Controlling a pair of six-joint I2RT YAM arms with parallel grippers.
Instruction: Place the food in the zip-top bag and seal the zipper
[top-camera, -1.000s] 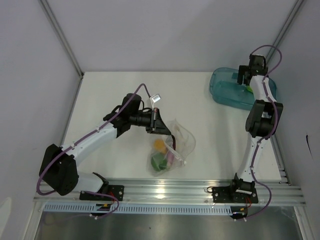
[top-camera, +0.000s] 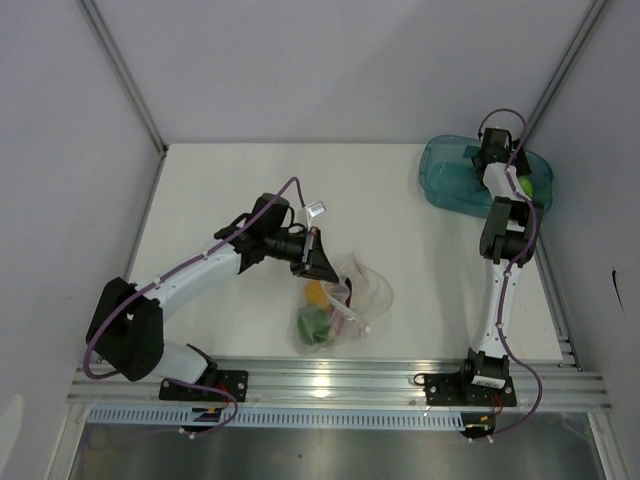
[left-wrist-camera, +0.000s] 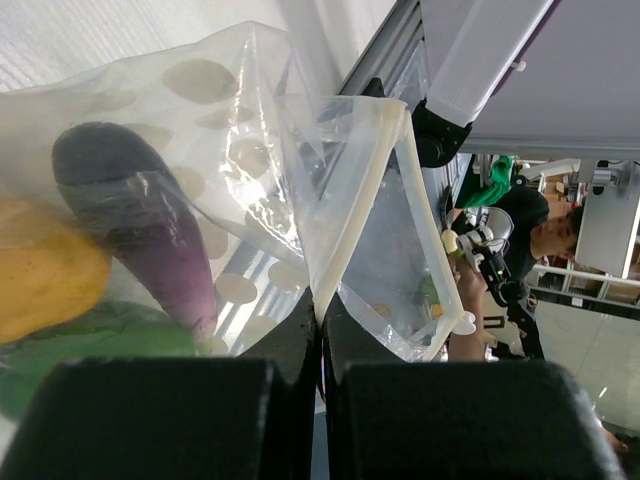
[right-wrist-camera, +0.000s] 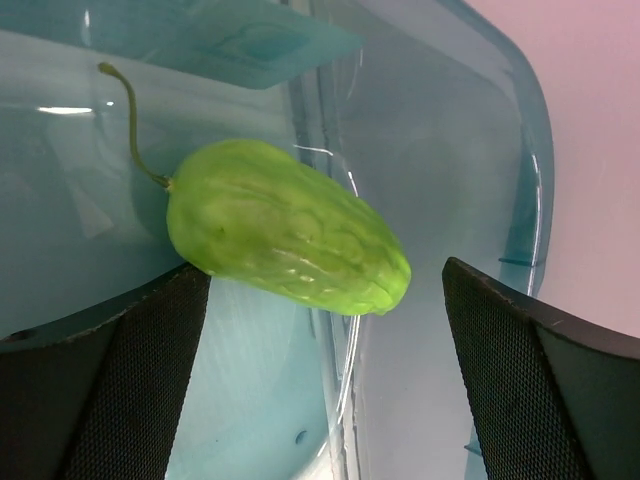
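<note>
The clear zip top bag (top-camera: 372, 290) lies on the table at front centre with its mouth spread. Inside it are a purple eggplant (left-wrist-camera: 150, 220), a yellow food piece (left-wrist-camera: 45, 270) and a green one (left-wrist-camera: 100, 345). My left gripper is shut on the bag's rim, a thin film edge between the fingertips. A bright green bumpy vegetable (right-wrist-camera: 285, 225) with a curled stem rests in the blue bin (top-camera: 440, 190) at the back right. Over it hovers my right gripper, open, one finger (right-wrist-camera: 150, 370) on either side and both apart from it.
The bin's wall (right-wrist-camera: 530, 190) rises close to the right finger. A blue-green flat piece (right-wrist-camera: 240, 40) shows in the bin beyond the vegetable. Between bag and bin the white table (top-camera: 430, 260) is clear.
My right gripper has shifted left and nearer inside the bin, so more of the green vegetable shows beside it. The left arm has moved slightly toward the front, still at the bag's rim.
</note>
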